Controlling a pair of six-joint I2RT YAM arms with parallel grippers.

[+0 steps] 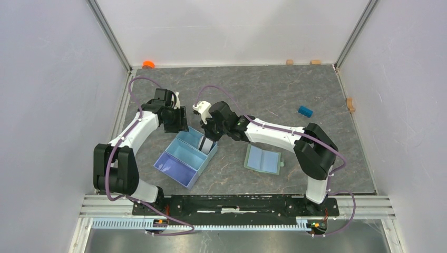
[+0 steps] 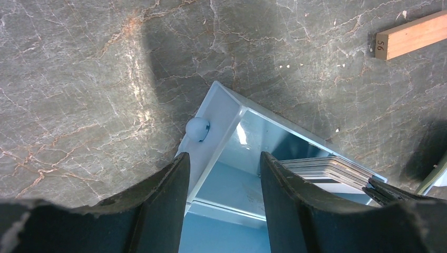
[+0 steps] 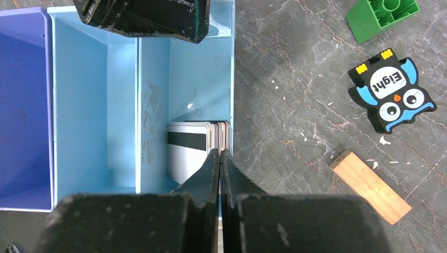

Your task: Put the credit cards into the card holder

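A stack of cards [image 3: 190, 150] stands on edge in the light blue end compartment of a three-part box [image 1: 184, 154]; the front card is white with a black stripe. Seen from the left wrist, the stack [image 2: 329, 171] leans at a slant near one end of that compartment. My right gripper is shut at the stack's edge, with nothing visible between its fingertips. Over the compartment's other end, my left gripper has its fingers apart and nothing between them. A green-edged, open folder-like item [image 1: 263, 159] lies right of the box.
Beside the box lie a wooden block [image 3: 370, 187], a black-and-blue owl figure [image 3: 392, 90] and a green block [image 3: 382, 18]. A blue block [image 1: 305, 111] sits far right. My left gripper's black body [image 3: 153, 18] overhangs the box close to the right gripper.
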